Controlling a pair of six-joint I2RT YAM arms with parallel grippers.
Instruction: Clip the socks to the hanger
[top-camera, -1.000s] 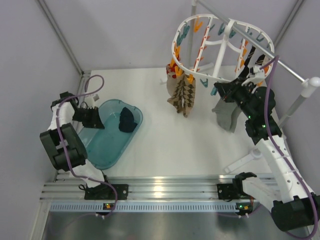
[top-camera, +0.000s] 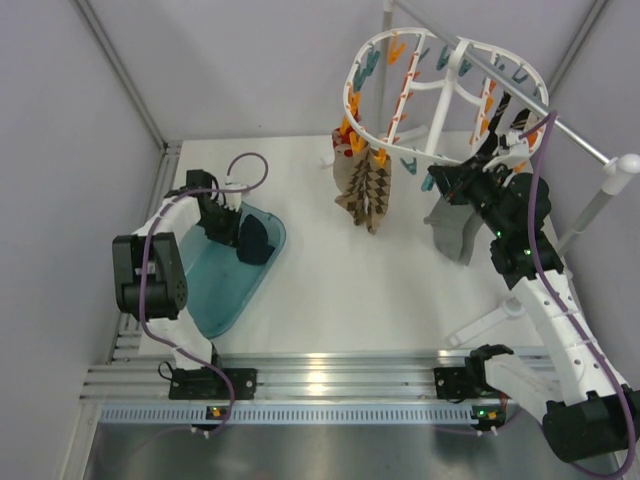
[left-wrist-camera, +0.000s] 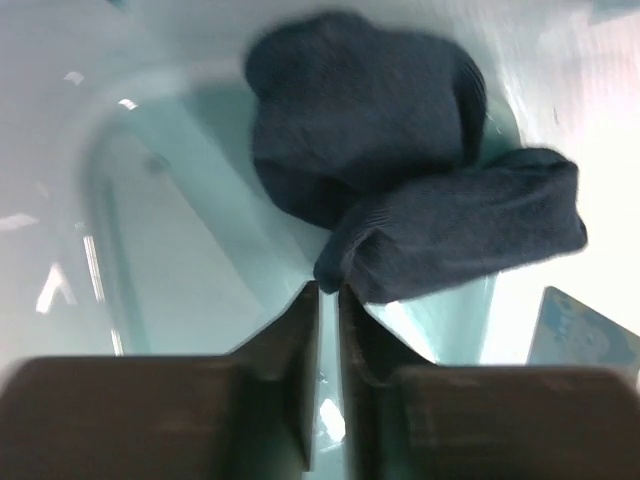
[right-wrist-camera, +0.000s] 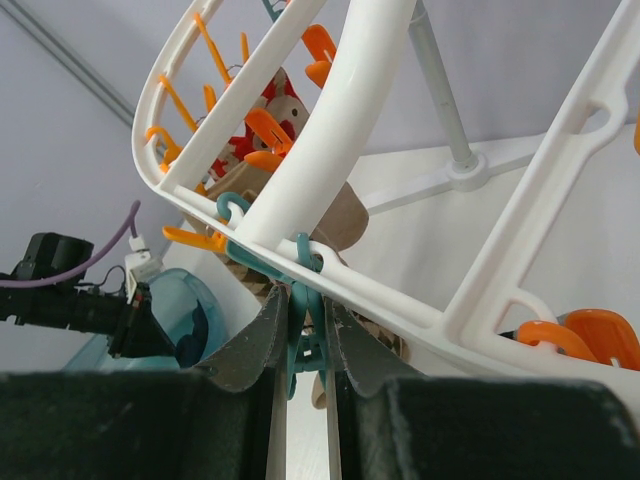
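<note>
A dark navy sock (top-camera: 254, 241) lies in the teal tub (top-camera: 205, 308). My left gripper hovers at it, its fingertips close by the sock's lower edge; whether they touch is unclear. My right gripper is shut on a teal clip (right-wrist-camera: 299, 355) on the white round hanger (top-camera: 440, 85). Patterned socks (top-camera: 365, 190) hang from the hanger's left side, and grey cloth (top-camera: 455, 230) hangs below its right side.
The hanger's poles (top-camera: 590, 215) stand at the right, near a white base piece (top-camera: 485, 322). The middle of the white table (top-camera: 320, 290) is clear.
My left arm has swung right from the tub's left side to above the navy sock. The right arm has not visibly moved.
</note>
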